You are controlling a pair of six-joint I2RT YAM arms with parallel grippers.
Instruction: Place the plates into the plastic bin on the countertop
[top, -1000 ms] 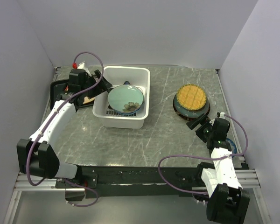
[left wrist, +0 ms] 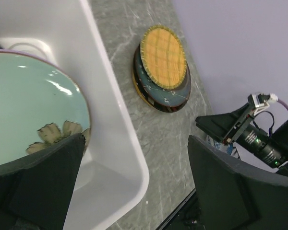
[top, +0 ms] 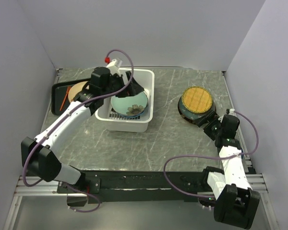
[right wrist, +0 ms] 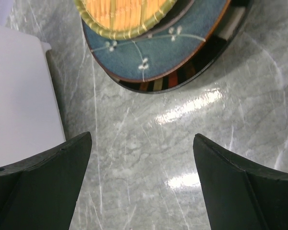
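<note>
The white plastic bin (top: 125,125) (left wrist: 114,139) holds a pale green plate with a flower (top: 127,104) (left wrist: 36,98). My left gripper (top: 133,82) is open, empty, above the bin's interior. At the right of the countertop is a stack: a yellow round plate (top: 197,99) (left wrist: 163,56) (right wrist: 122,14) on blue-rimmed darker plates (top: 192,116) (left wrist: 168,96) (right wrist: 144,57). My right gripper (top: 205,120) stands open with nothing between its fingers, just to the front-right of the stack.
A black tray (top: 57,98) with an orange utensil and a tan round item lies left of the bin. The middle and front of the grey countertop (top: 168,143) are clear. Walls close in at the back and both sides.
My left arm has swung right, from the bin's back-left corner to over its middle. The right gripper has shifted very slightly.
</note>
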